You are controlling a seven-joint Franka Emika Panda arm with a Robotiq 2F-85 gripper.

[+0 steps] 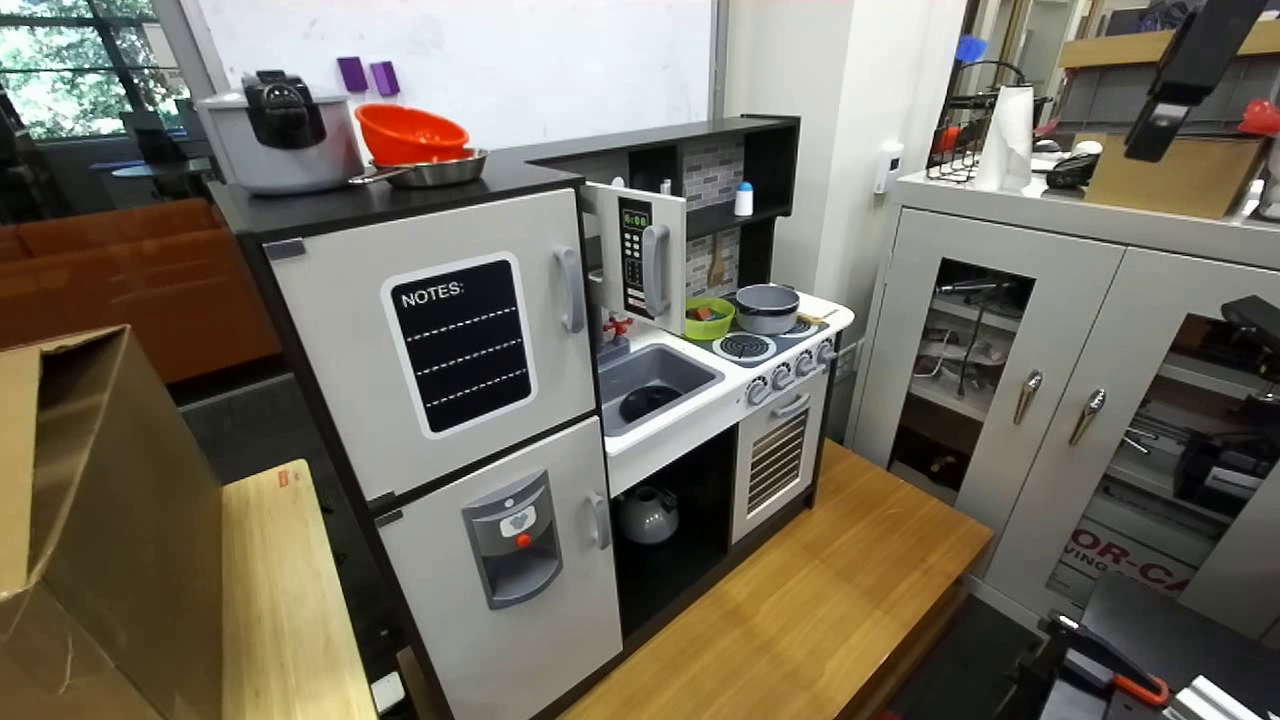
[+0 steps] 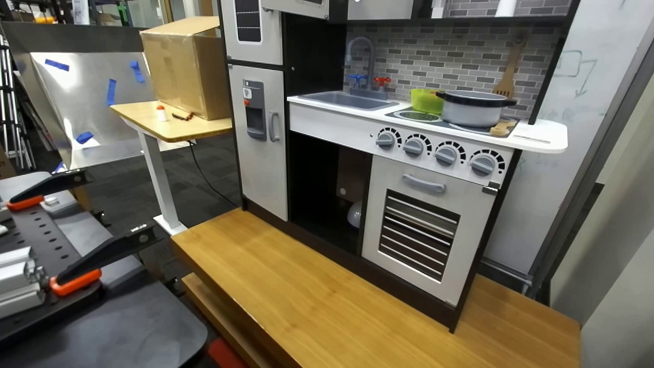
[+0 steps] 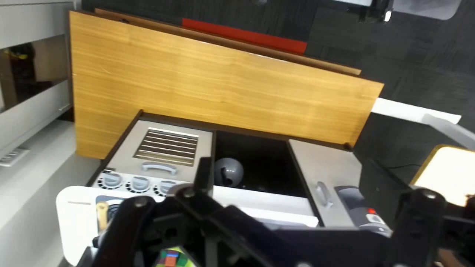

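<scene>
In the wrist view my gripper is open, its two dark fingers [image 3: 205, 173] far apart and nothing between them. Exterior view 1 catches only a dark part of the arm's end [image 1: 1182, 84] at the top right corner, clear of the toy kitchen. The microwave door [image 1: 644, 254] stands swung out above the sink [image 1: 660, 382], where a dark round item [image 1: 649, 403] lies. On the stove are a grey pot [image 1: 767, 314] and a green bowl [image 1: 708, 318] with colourful pieces inside. A grey kettle [image 1: 648, 516] sits in the lower open compartment.
Atop the fridge stand a large grey pot [image 1: 282, 138], a red colander [image 1: 411, 134] and a pan [image 1: 432, 172]. A cardboard box [image 2: 184, 70] rests on a side table. The wooden platform [image 2: 294, 276] before the kitchen is bare. Grey cabinets [image 1: 1020, 396] flank the right.
</scene>
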